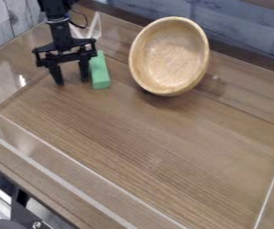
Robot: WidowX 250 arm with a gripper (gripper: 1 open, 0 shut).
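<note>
My gripper (66, 61), black, reaches down from the top left over the wooden table, fingers spread apart, its right finger beside a green block (98, 72). The block lies just right of the gripper; whether they touch I cannot tell.
A large round wooden bowl (167, 54) sits to the right of the block. The table (151, 161) is clear across the front and right. A pale wall and edge are at the upper left.
</note>
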